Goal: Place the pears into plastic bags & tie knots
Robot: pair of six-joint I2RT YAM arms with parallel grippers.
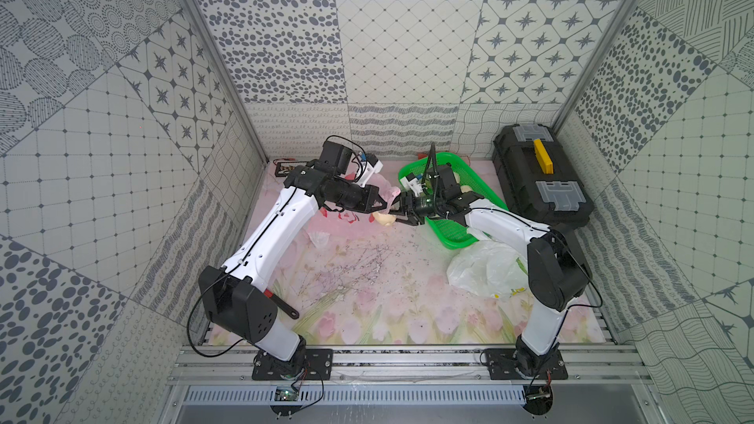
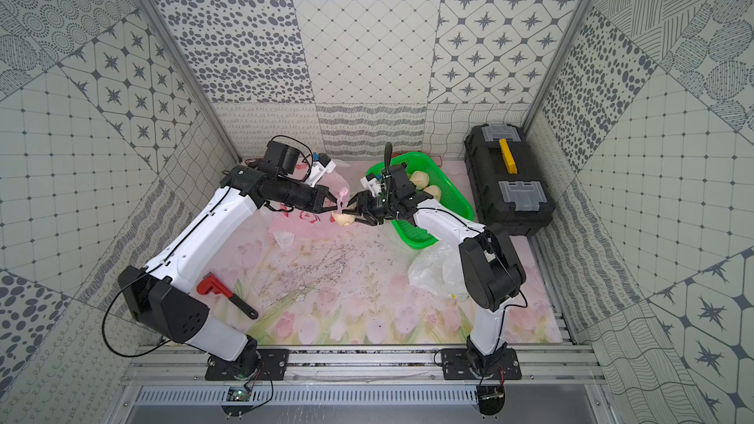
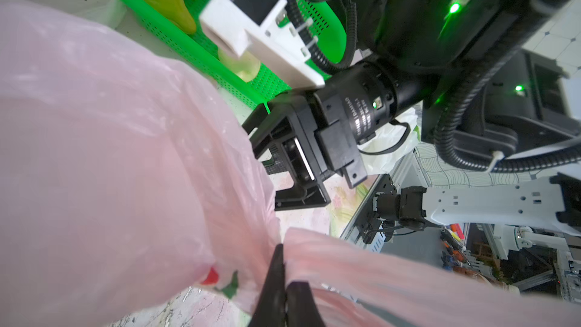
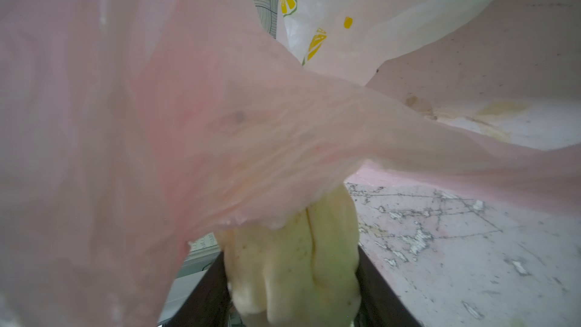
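Observation:
A pink plastic bag (image 3: 139,163) hangs from my left gripper (image 1: 378,201), shut on its film. My right gripper is shut on a pale pear (image 4: 290,254), held at the bag, with pink film draped over and in front of it in the right wrist view. The green basket (image 1: 451,242) holds more pears (image 2: 418,179), pale and yellow-green, behind my right arm.
A black toolbox (image 1: 542,180) stands at the back right. A white plastic bag (image 1: 483,267) lies front right. A red pipe wrench (image 2: 227,294) lies front left. The front middle is clear.

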